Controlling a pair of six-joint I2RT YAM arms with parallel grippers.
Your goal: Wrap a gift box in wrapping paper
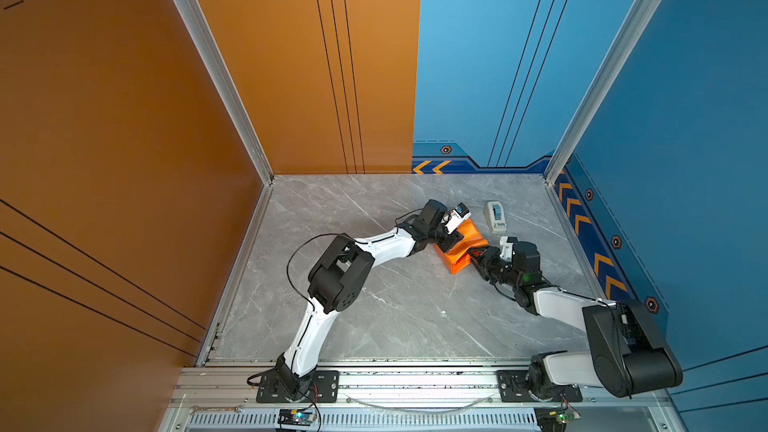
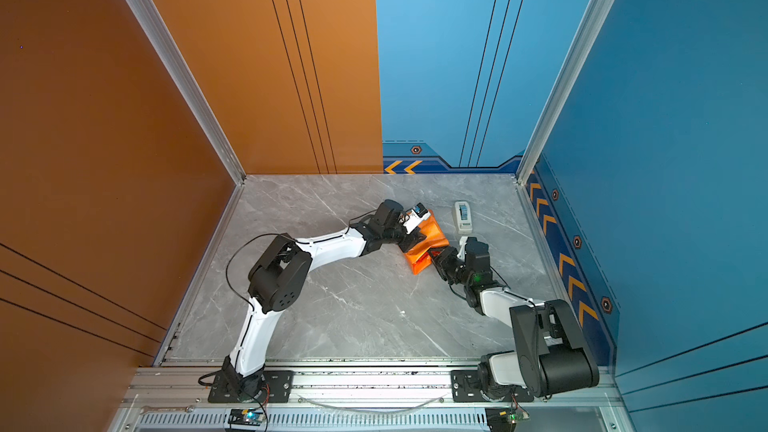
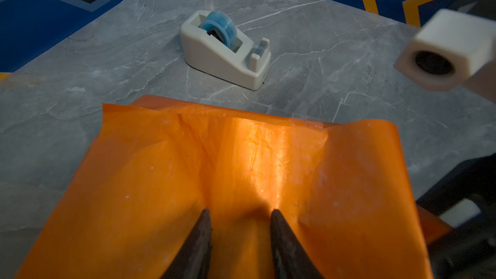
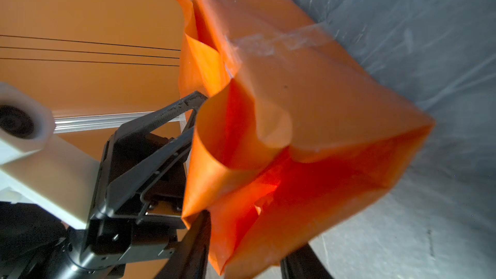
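Note:
The gift package is covered in orange wrapping paper [image 1: 462, 254], and its near end hangs open in loose, crumpled folds [image 4: 330, 186] in the right wrist view. A strip of clear tape [image 4: 289, 41] runs over one face. The box itself is hidden inside the paper. My left gripper is closed in on the orange package, with paper between its fingers. At the package's open end, my right gripper has its fingers spread, with an orange flap between them but no firm grip showing.
A white tape dispenser [image 3: 222, 51] with a blue roll stands just beyond the package, near the right arm. The grey marble tabletop [image 1: 400, 304] is clear in front and to the left. Orange and blue walls enclose the sides and back.

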